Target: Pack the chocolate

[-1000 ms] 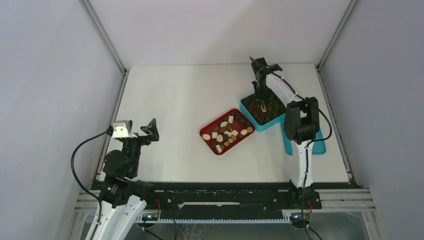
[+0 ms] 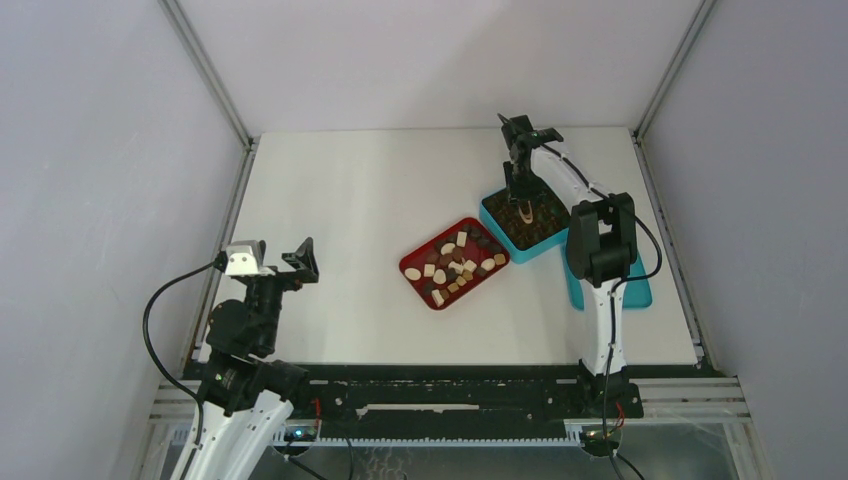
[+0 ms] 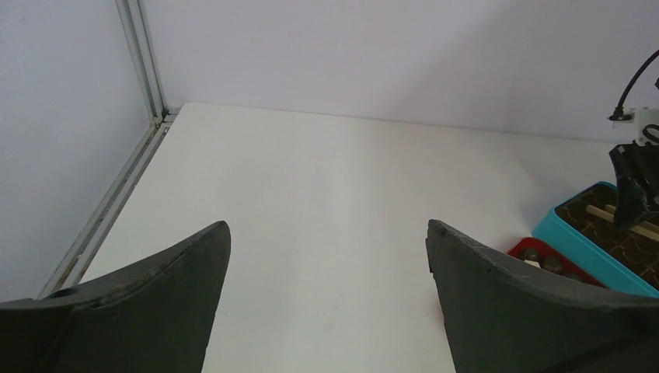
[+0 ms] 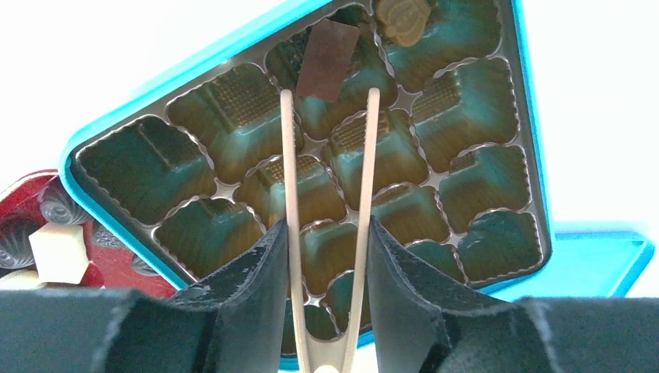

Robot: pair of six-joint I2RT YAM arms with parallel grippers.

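In the right wrist view, my right gripper is shut on wooden tongs (image 4: 290, 179), whose prongs stand apart with nothing between their tips. Just past the tips, a brown rectangular chocolate (image 4: 328, 60) lies in a compartment of the blue box (image 2: 498, 236) and its dark insert. A round-edged brown chocolate (image 4: 403, 19) occupies the compartment beside it. The other compartments that show look empty. The red tray (image 2: 418, 287) holds many pale and dark chocolates. Far to the left, my left gripper is open and empty.
A light blue lid (image 2: 635, 293) lies right of the box, partly under the right arm. The red tray's corner nearly meets the box's left side. The left half of the white table (image 2: 340, 200) is clear.
The tongs' prongs have spread apart. The left arm looks still.
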